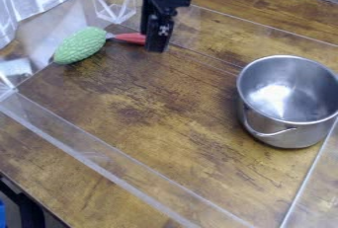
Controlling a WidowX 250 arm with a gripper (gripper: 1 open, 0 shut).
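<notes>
My black gripper [154,37] hangs at the top centre, tips low over a red handle-like piece [130,38] that reaches right from a green bumpy toy [81,45]. Whether the fingers are open or shut on it is hard to tell. A steel pot [287,101] with a wire handle stands at the right.
The wooden table [158,123] is clear through the middle and front, bordered by transparent plastic edges. A white mesh or cloth lies at the upper left behind the green toy.
</notes>
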